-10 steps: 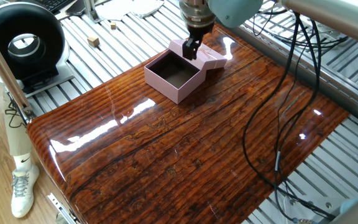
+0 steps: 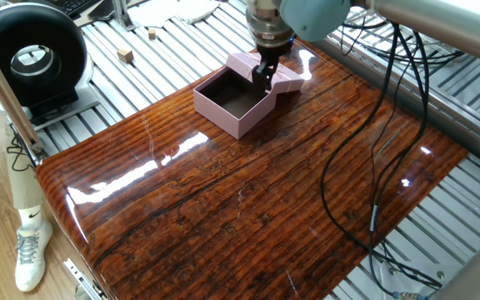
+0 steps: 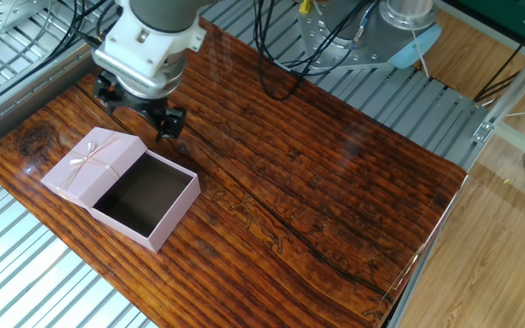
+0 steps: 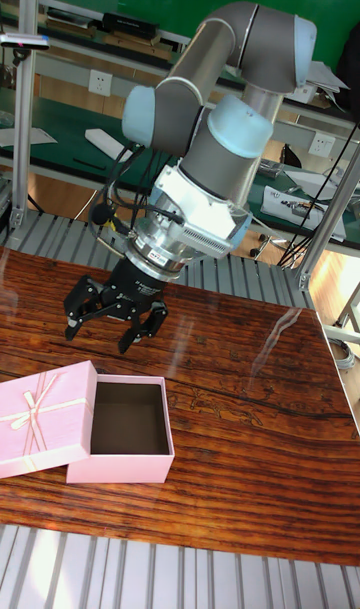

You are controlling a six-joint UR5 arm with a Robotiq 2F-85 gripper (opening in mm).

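A pink box [image 2: 238, 125] stands on the glossy wooden table, its dark inside [image 3: 144, 193] showing nothing in it. Its pink lid [image 3: 85, 173], tied with a ribbon bow [image 4: 35, 408], rests tilted with one edge on the box. In exterior view 3 my gripper [image 4: 104, 334] hangs behind the box and lid, fingers spread wide and nothing between them. From exterior view 1 the gripper [image 2: 262, 77] overlaps the box's far corner and part of the lid. Exterior view 2 has the gripper [image 3: 138, 114] beside the box, above the table and clear of it.
Most of the wooden table [image 2: 215, 217] is bare. Black cables [image 2: 327, 175] loop down over one side of it. Two small wooden blocks, one larger [image 2: 125, 56] and one smaller [image 2: 152, 34], sit on the slatted metal surface beyond the table. A person's shoe [image 2: 32, 257] shows on the floor.
In exterior view 1 my gripper has moved down and slightly right over the last second, across the far edge of the box. The box and lid have stayed put.
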